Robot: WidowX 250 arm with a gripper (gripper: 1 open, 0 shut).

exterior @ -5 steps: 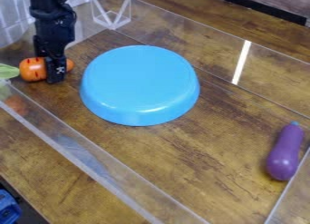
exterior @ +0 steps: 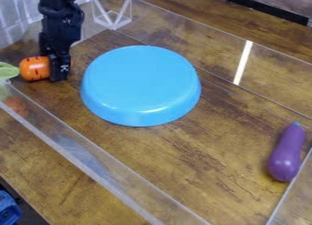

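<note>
The black gripper (exterior: pixel 58 57) comes down at the upper left, its fingers low over an orange object (exterior: pixel 35 68), which looks like a toy carrot, beside the clear side wall. Whether the fingers are open or closed on it is unclear; the fingertips are dark and partly overlap it.
A large blue overturned bowl or plate (exterior: pixel 140 83) takes up the centre. A purple eggplant (exterior: pixel 286 154) lies at the right. A pale green item (exterior: pixel 6 72) sits at the left edge. Clear barrier walls border the wooden surface, whose front and right middle are free.
The gripper has shifted slightly at the orange object, and more of that object's left side shows. The other things are unmoved.
</note>
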